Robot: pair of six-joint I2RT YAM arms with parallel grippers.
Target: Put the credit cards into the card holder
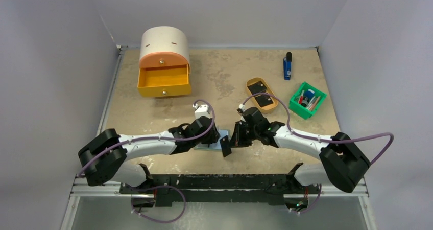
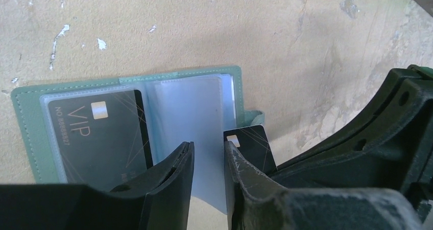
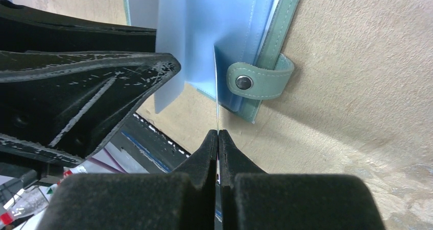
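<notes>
The card holder (image 2: 28, 122) lies open on the table, with green stitched edges and clear sleeves. A black VIP card (image 2: 97, 133) sits in its left sleeve. My left gripper is part open over the right half, the raised edge of a clear sleeve (image 2: 196, 107) near its right finger. My right gripper is shut on another black card (image 3: 216, 87), seen edge-on in the right wrist view. In the top view this card (image 1: 225, 147) stands tilted at the holder's right side. The left wrist view shows its corner close beside my left gripper's right finger.
An orange tray (image 1: 266, 109) with black cards stands behind the right arm. Farther off are a green basket (image 1: 301, 111), a blue stapler (image 1: 287, 69) and a box with an open yellow drawer (image 1: 163, 91). Bare table lies behind the holder.
</notes>
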